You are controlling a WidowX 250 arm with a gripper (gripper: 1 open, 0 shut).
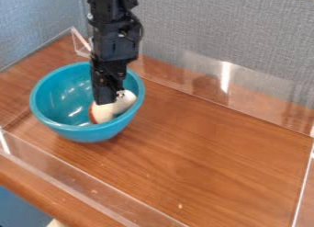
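Note:
A turquoise bowl (61, 107) sits at the left of the wooden surface. Inside it lies a white object with some red-orange (116, 107), partly hidden. My black gripper (110, 95) hangs down into the bowl at that object's upper side; its fingers are dark and small, and I cannot tell whether anything is between them.
Bare wood (208, 166) fills the middle and right. Clear low panels run along the back and front edges, with grey textured walls (227, 38) behind.

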